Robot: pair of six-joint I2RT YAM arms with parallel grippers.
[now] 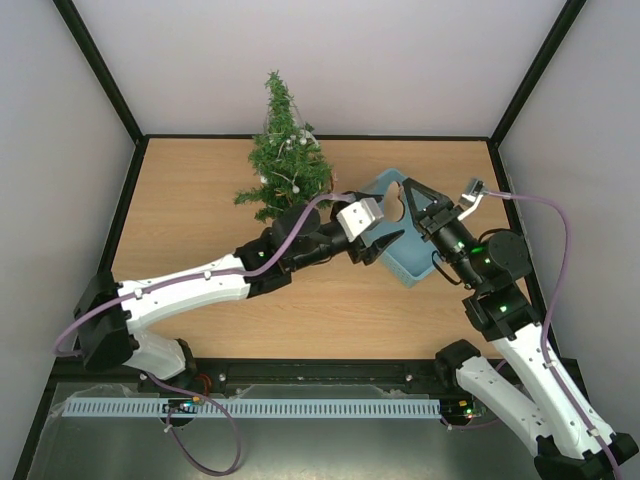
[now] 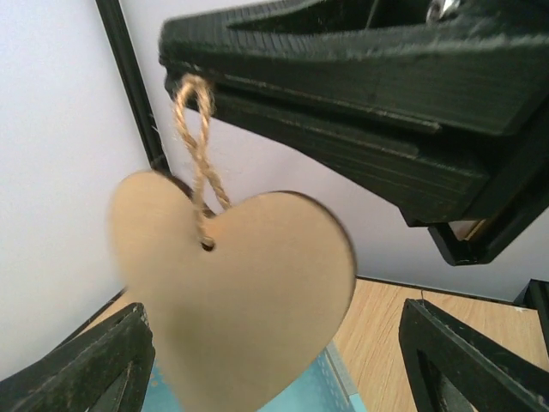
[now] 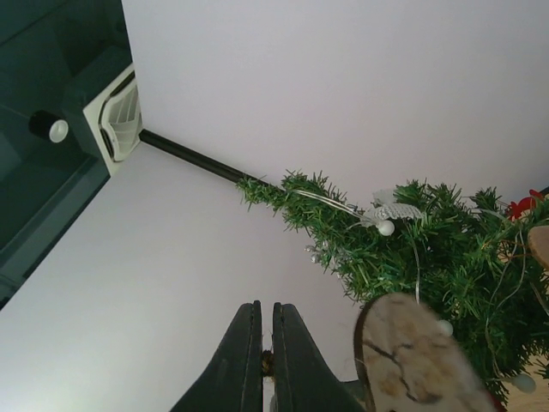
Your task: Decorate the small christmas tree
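Note:
A wooden heart ornament [image 2: 249, 283] dangles on a twine loop from my right gripper, which is shut with the twine at its tips. My left gripper [image 1: 365, 220] is open, its fingers on either side below the heart in the left wrist view, apparently not gripping it. The small Christmas tree [image 1: 285, 160] stands at the back centre-left, with white baubles and silvery decorations visible on it.
A blue tray [image 1: 410, 265] sits right of the tree, beneath both grippers. Bare table [image 1: 180, 220] is free on the left and at the front centre. Walls enclose the back and sides.

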